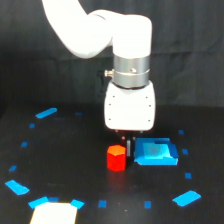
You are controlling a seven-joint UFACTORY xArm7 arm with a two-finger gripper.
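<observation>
A red block with a six-sided face stands on the dark table near the middle of the camera view. Just to its right is a shallow blue tray. My gripper hangs below the white arm, pointing down, slightly behind or above the gap between block and tray. Its dark fingers are small and partly lost against the black background, so their opening is unclear. No object shows clearly between them.
A pale cream object is cut off by the bottom edge at the lower left. Several flat blue patches and small squares mark the dark surface. Open table lies left of the red block.
</observation>
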